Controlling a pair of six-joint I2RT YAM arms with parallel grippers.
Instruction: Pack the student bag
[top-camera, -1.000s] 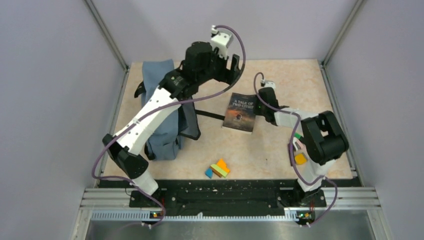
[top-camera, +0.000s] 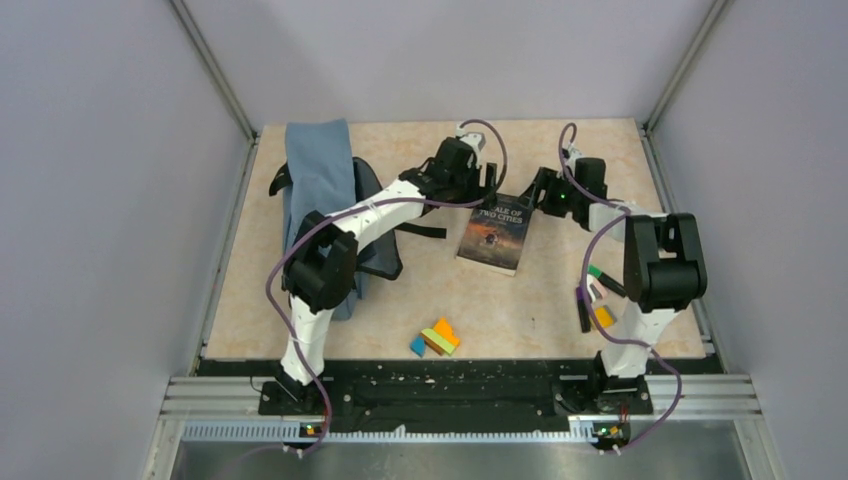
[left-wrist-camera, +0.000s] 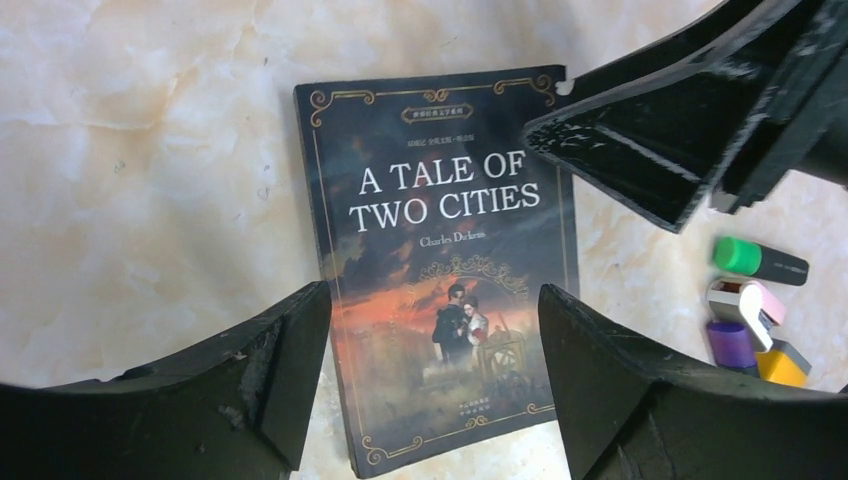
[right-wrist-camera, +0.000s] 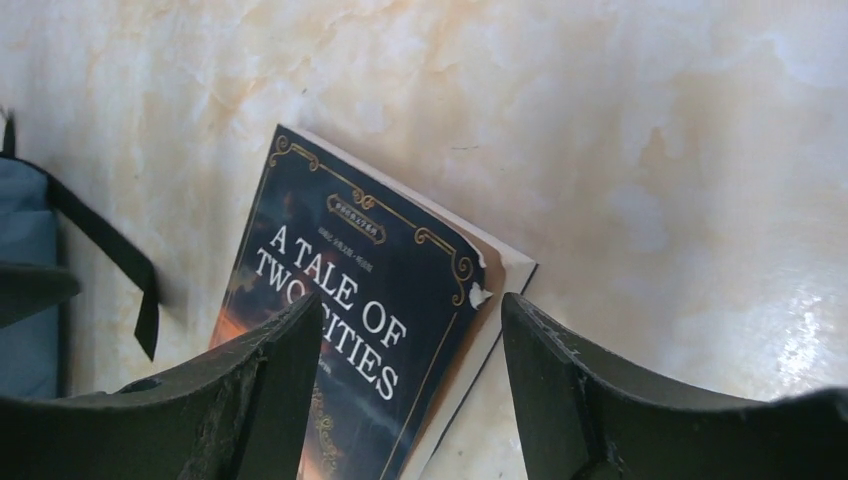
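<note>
A dark book (top-camera: 495, 235), "A Tale of Two Cities", lies flat on the table with its cover up. My left gripper (top-camera: 487, 183) is above the book's back left end, its fingers part open. In the left wrist view the cover (left-wrist-camera: 450, 260) shows between its spread fingers, with nothing gripped. At the back right corner of the book, my right gripper (top-camera: 535, 190) stands open and empty. The right wrist view shows the book's corner (right-wrist-camera: 470, 270) between and beyond its fingers. The blue-grey bag (top-camera: 318, 150) lies at the left, partly hidden under the left arm.
A black strap (top-camera: 422, 230) reaches from the bag toward the book. Several markers and small items, among them a green-capped marker (top-camera: 610, 284), lie at the right. Coloured blocks (top-camera: 437, 338) sit near the front edge. Between blocks and book the table is clear.
My left gripper has come lower and forward, to the right, over the book's end. The book has shifted slightly right. My right gripper has moved right and slightly back, off the book's side.
</note>
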